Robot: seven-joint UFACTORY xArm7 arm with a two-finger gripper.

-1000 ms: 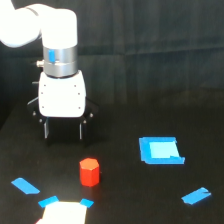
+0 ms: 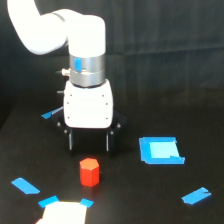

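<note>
A small red block (image 2: 89,173) stands on the dark table, left of the middle of the camera view. My gripper (image 2: 89,143) points down with its two dark fingers spread and an empty gap between them. In the picture it is directly above the block, and the fingertips appear clear of it. The dark fingers are hard to make out against the black background, and their exact height above the table cannot be told.
A pale square (image 2: 163,149) framed in blue tape lies on the right. Blue tape strips (image 2: 25,186) mark the table at the left, front and right. A whitish object (image 2: 63,213) with some orange is cut off at the bottom edge. The table between block and square is bare.
My arm has moved to the right and slightly down, from left of the red block to in line with it. The block and the taped square have not moved.
</note>
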